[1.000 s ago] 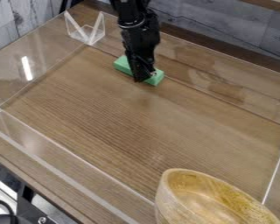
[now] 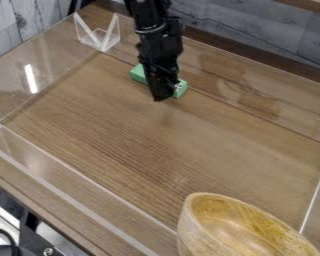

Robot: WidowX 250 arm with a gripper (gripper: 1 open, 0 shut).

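Note:
My black gripper [image 2: 163,92] reaches down from the top of the camera view onto a green block [image 2: 176,87] on the wooden table [image 2: 123,150], upper middle. The fingertips are at the block and partly cover it. I cannot tell whether they are shut on it.
A yellow bowl [image 2: 236,228] sits at the bottom right. A clear plastic object [image 2: 99,32] stands at the upper left, another at the left edge. Black cables lie at the lower-left corner. The middle and upper right of the table are clear.
The gripper appears slightly shifted, with a little less of the green block showing to the right and left of the fingers.

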